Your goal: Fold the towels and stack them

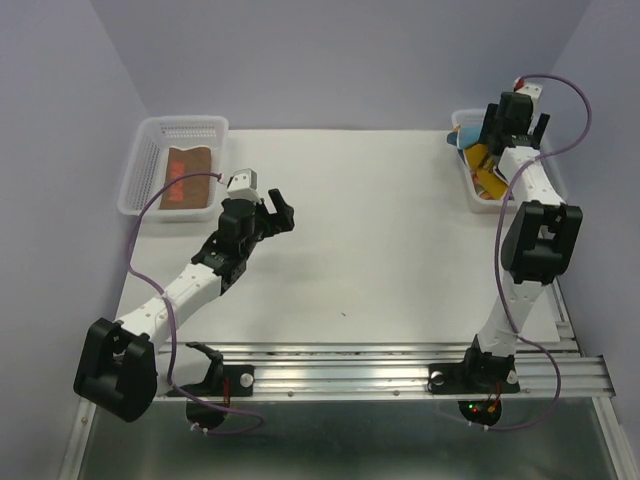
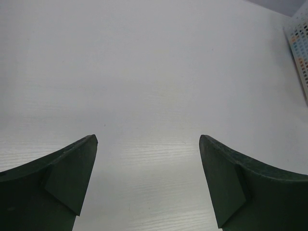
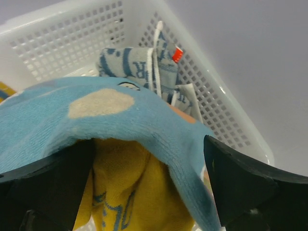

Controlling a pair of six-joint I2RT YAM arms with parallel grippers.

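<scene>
A white basket (image 1: 472,202) at the top right holds crumpled towels: a light blue one (image 3: 125,110) with a pale patch, a yellow one (image 3: 137,187) below it, and a blue-and-white patterned one (image 3: 125,62) behind. My right gripper (image 1: 515,125) is open just over them, the blue and yellow cloth between and below its fingers in the right wrist view. My left gripper (image 1: 279,208) stands open over bare table at left centre, with nothing between its fingers.
A second white basket (image 1: 135,180) at the back left holds a folded brown cloth (image 1: 185,178). The middle and front of the table (image 1: 370,250) are clear.
</scene>
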